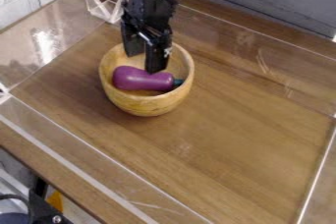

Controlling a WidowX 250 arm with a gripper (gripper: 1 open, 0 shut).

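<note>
My gripper [145, 47], black, hangs over the back half of a wooden bowl [180, 66], its fingers apart and open. A purple eggplant [140, 79] with a green stem lies in the bowl, below and in front of the fingers; I see nothing held between them.
A clear, folded plastic piece [102, 4] stands at the back left, behind the bowl. The wooden table [223, 149] is clear to the right and in front. A grey wall runs along the back right, and dark cables lie beyond the lower left edge.
</note>
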